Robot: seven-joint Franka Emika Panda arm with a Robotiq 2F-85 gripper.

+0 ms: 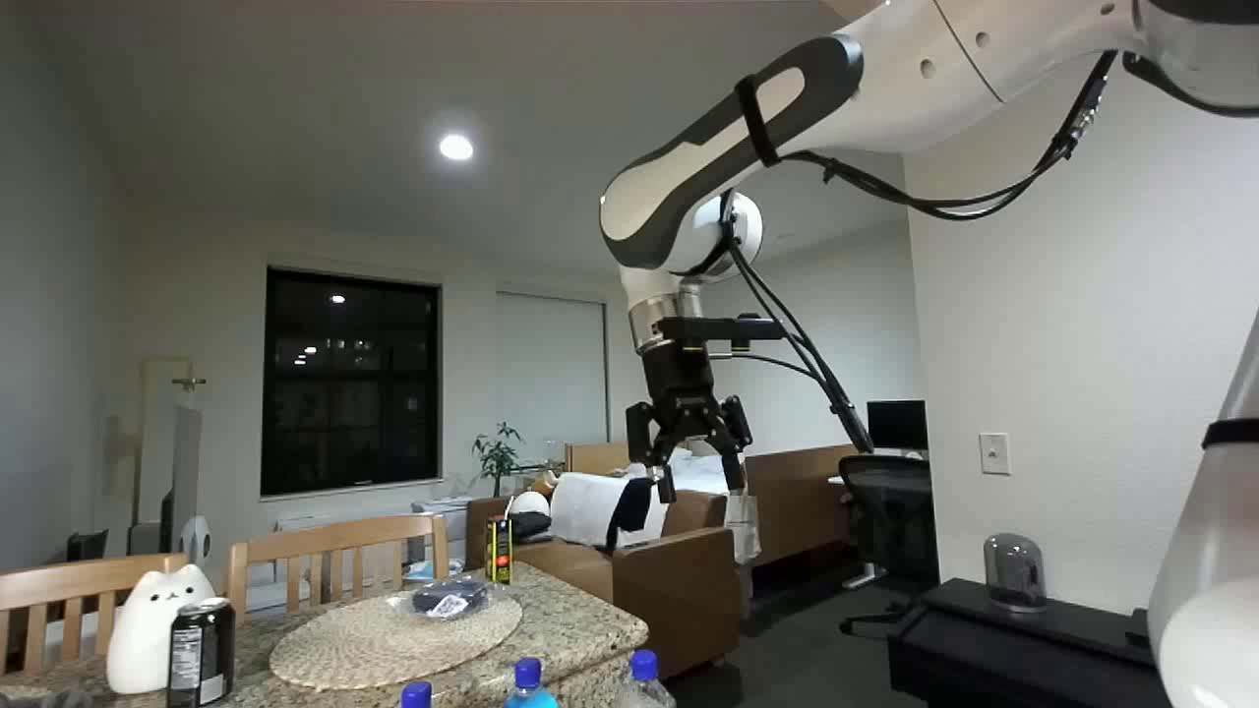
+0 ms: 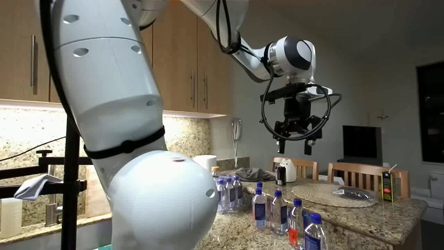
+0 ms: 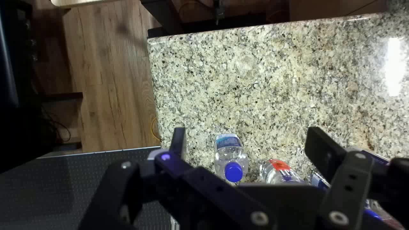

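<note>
High above the granite counter hangs my gripper, its fingers wide apart and empty. Below it in the wrist view, a clear bottle with a blue cap stands on the counter. Beside that one is a bottle with a red label, partly covered by the gripper's body. In exterior view 2 the gripper points downward, well clear of the bottles. A front row there includes the red-labelled bottle and a blue-labelled bottle. More bottles stand in a group farther left.
The raised counter holds a round woven mat, a packaged dark item, a yellow-and-black carton, a black can and a white cat figure. A wide stretch of granite counter lies bare.
</note>
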